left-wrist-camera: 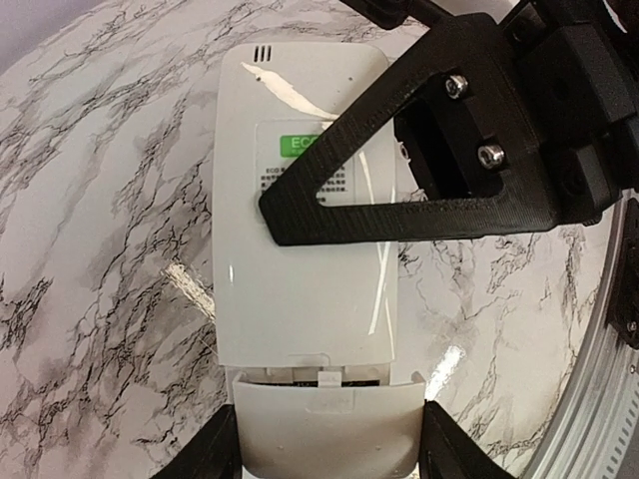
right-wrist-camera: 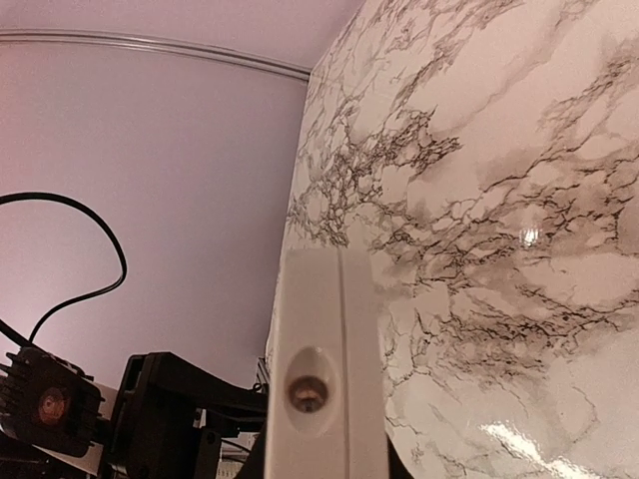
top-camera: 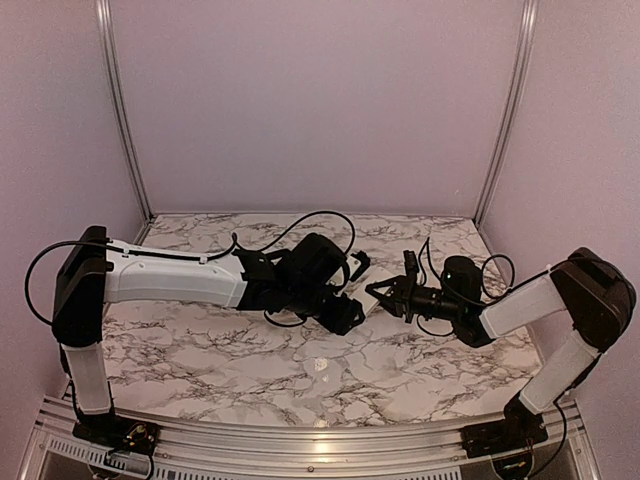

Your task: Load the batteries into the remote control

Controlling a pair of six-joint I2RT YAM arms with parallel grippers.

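Note:
The white remote (left-wrist-camera: 305, 279) is held by my right gripper (top-camera: 385, 290), whose black finger lies across its back near the ECO label in the left wrist view; in the right wrist view its side (right-wrist-camera: 310, 439) fills the lower middle. My left gripper (top-camera: 345, 312) is shut on the white battery cover (left-wrist-camera: 329, 434), which sits at the lower end of the remote over the battery compartment. Only a thin dark strip of the compartment shows above the cover, so any batteries inside are hidden.
Both arms meet over the centre-right of the marble table. The front left and back of the table are clear. Walls stand at the back and sides, with a metal rail (top-camera: 300, 440) along the front edge.

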